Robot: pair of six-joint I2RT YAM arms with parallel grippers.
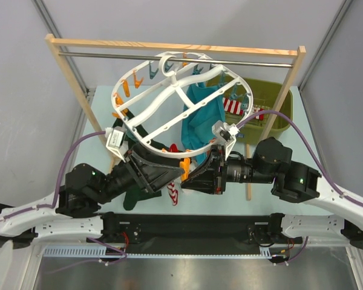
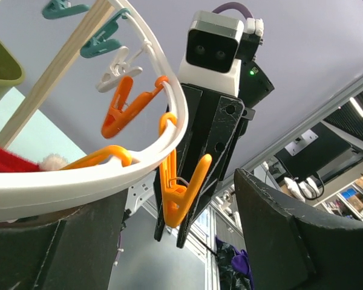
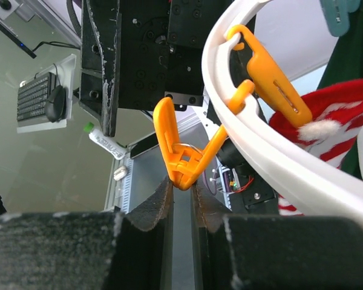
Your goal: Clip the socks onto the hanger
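Note:
The white round hanger (image 1: pixel 158 124) hangs from the rack, with orange and teal clips along its rim. At its near edge, an orange clip (image 2: pixel 175 196) hangs between my grippers. My left gripper is open, its fingers spread wide on either side of that clip. The right gripper's fingertips (image 3: pixel 163 192) are close together at the clip's lower end; whether they pinch it is unclear. A red-and-white striped sock (image 3: pixel 342 112) with a white fluffy ball lies behind the rim, close to another orange clip (image 3: pixel 275 84); whether it is clipped cannot be told.
A green bin (image 1: pixel 272 90) at the back right holds more striped cloth (image 1: pixel 233 106). Teal cloth (image 1: pixel 201 124) shows behind the hanger. The wooden rack (image 1: pixel 169 46) frames the hanger, and dark green fabric (image 1: pixel 139 196) lies on the table at left.

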